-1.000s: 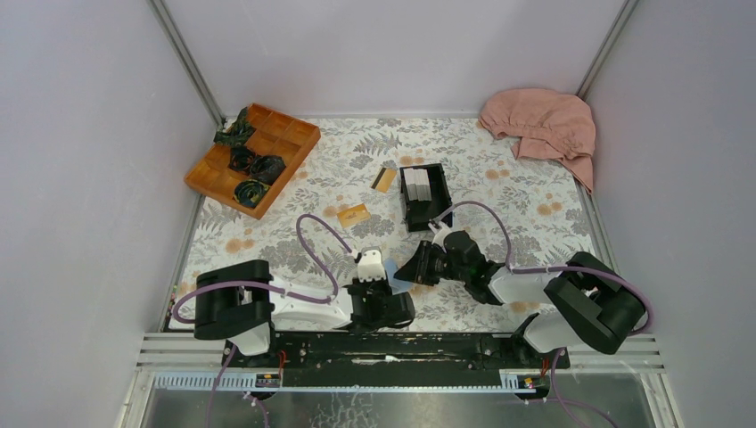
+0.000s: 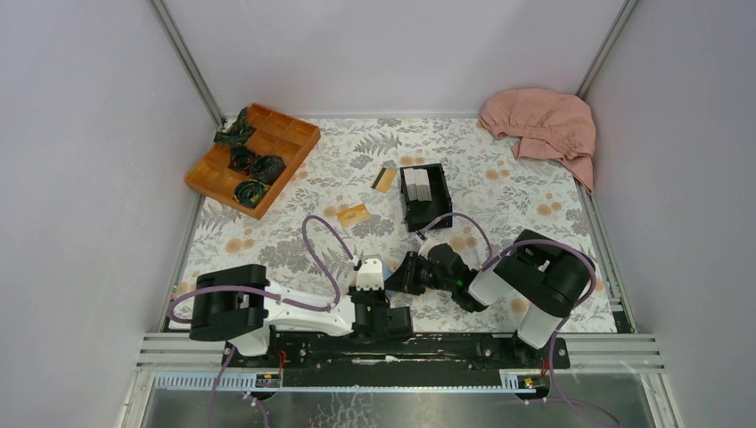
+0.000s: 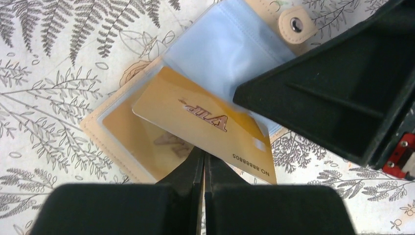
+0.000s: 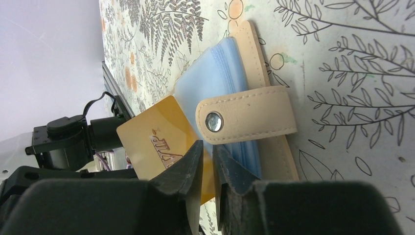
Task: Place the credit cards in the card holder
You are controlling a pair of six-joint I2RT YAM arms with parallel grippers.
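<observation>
The card holder, a tan booklet (image 3: 91, 122) with pale blue sleeves (image 3: 222, 49), lies open under both grippers. One gold card (image 3: 142, 137) shows behind its clear sleeve. Another gold card (image 3: 208, 120) is tilted above that sleeve, with my right gripper shut on its edge beside the snap strap (image 4: 252, 115). My left gripper is shut at the holder's lower edge, its tips partly under the tilted card; whether a thin edge sits between them is hidden. Two more cards, a plain gold one (image 2: 354, 215) and a striped one (image 2: 383, 179), lie farther back.
A black box (image 2: 428, 217) with white items stands behind the right arm. An orange divided tray (image 2: 294, 141) with dark cable coils is at back left, a pink cloth (image 2: 544, 129) at back right. The table between tray and cards is clear.
My right gripper has moved left and slightly toward the front, closer to the left gripper, its arm swinging inward. The left arm has shifted only slightly. The loose cards have stayed put.
</observation>
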